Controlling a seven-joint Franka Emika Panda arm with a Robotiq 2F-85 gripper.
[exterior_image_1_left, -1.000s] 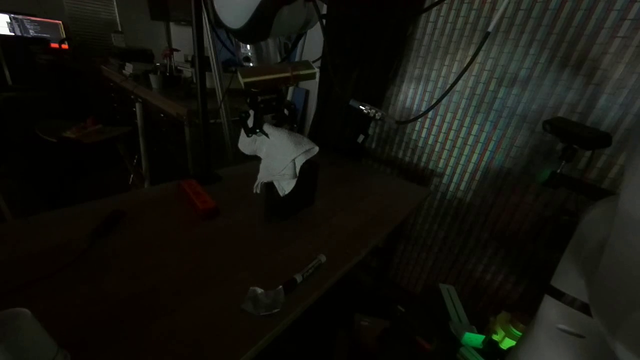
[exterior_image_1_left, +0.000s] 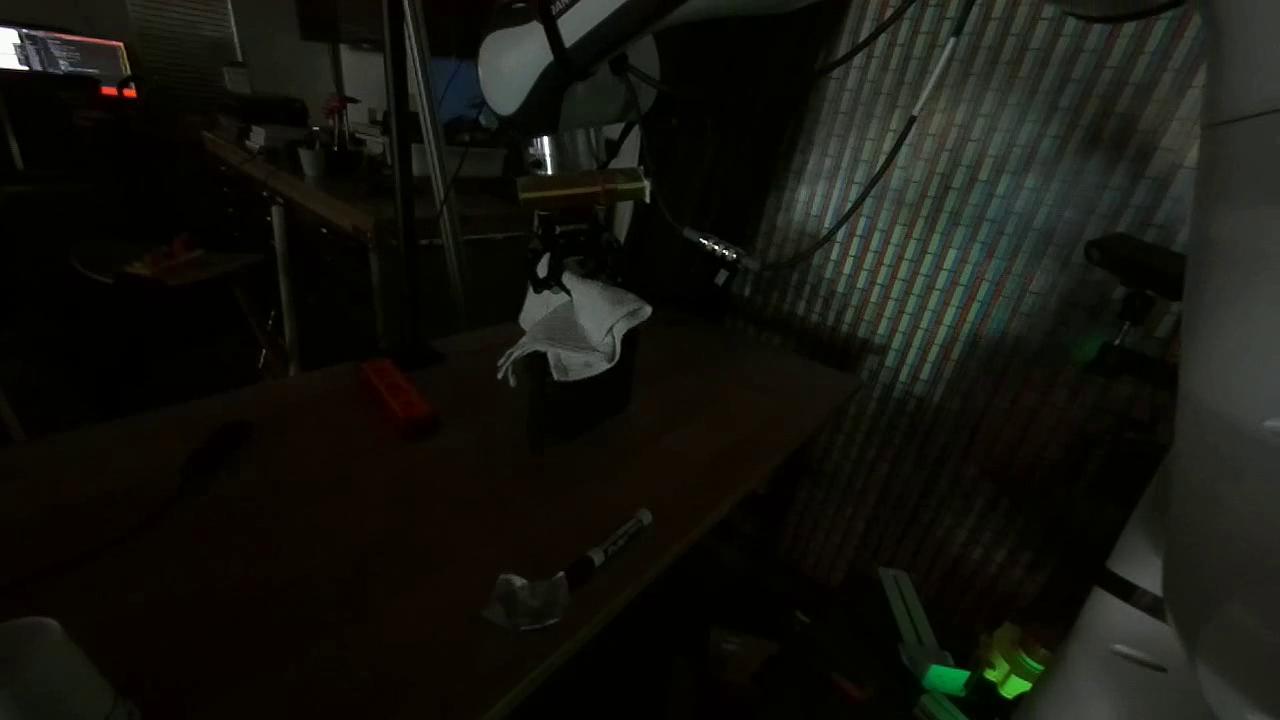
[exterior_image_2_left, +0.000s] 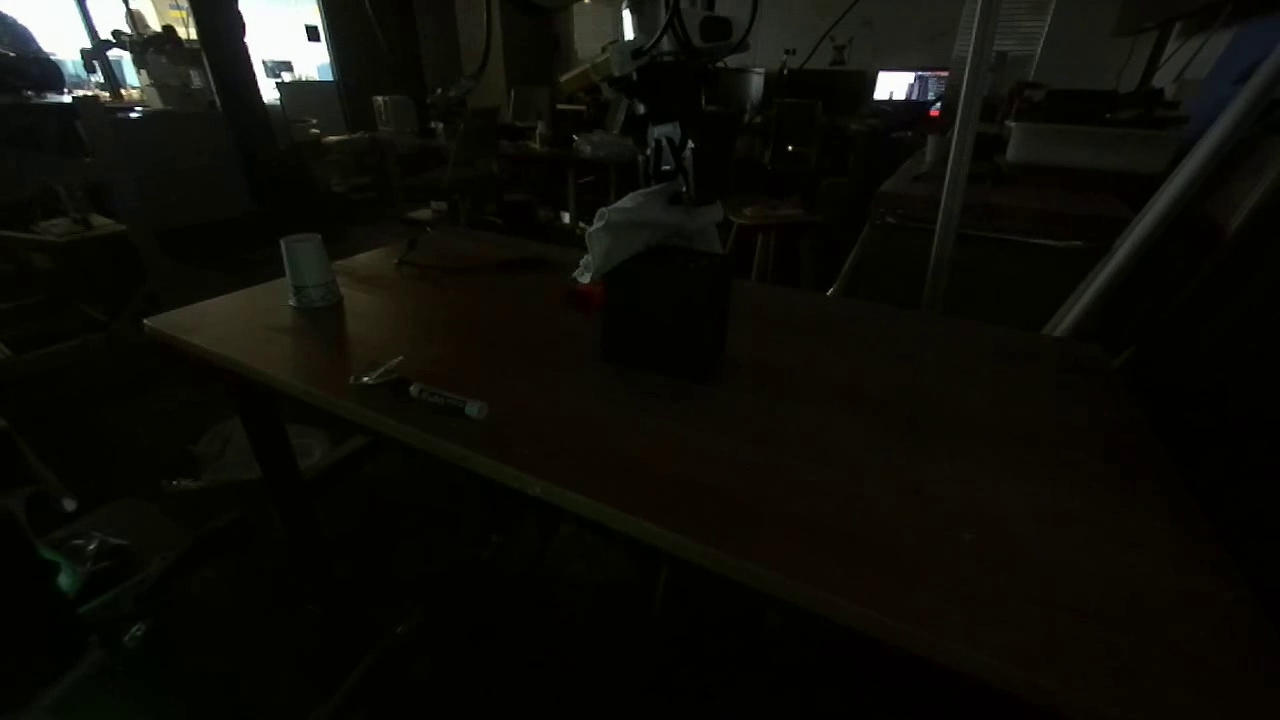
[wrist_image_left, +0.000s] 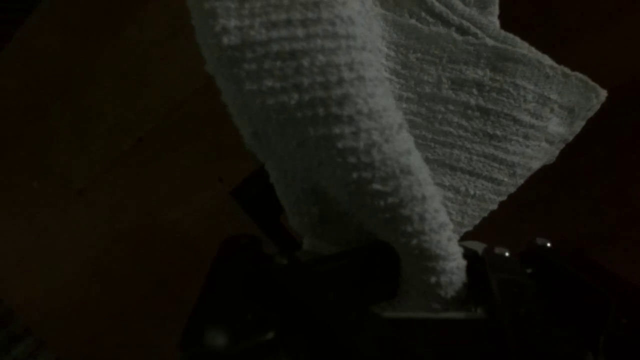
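A white textured cloth (exterior_image_1_left: 584, 332) drapes over the top of a dark box (exterior_image_2_left: 666, 314) standing on the table. Just above that box my gripper (exterior_image_1_left: 573, 271) points down, shut on part of the cloth. Up close in the wrist view, a thick fold of the cloth (wrist_image_left: 336, 120) runs down into the gripper, and a flat corner spreads off to the right. The cloth covers most of the box's opening, so its inside is hidden. Darkness hides much of the fingers.
A marker (exterior_image_1_left: 618, 536) and a crumpled clear wrapper (exterior_image_1_left: 528, 601) lie near the table edge. Left of the box is a red object (exterior_image_1_left: 398, 397). A pale cup (exterior_image_2_left: 311, 270) stands at the table's far left in exterior view 2, where the right side of the table (exterior_image_2_left: 936, 444) is bare.
In exterior view 1 my gripper has moved right and slightly down, closer over the box. The cloth went with it and now bunches more on the box top.
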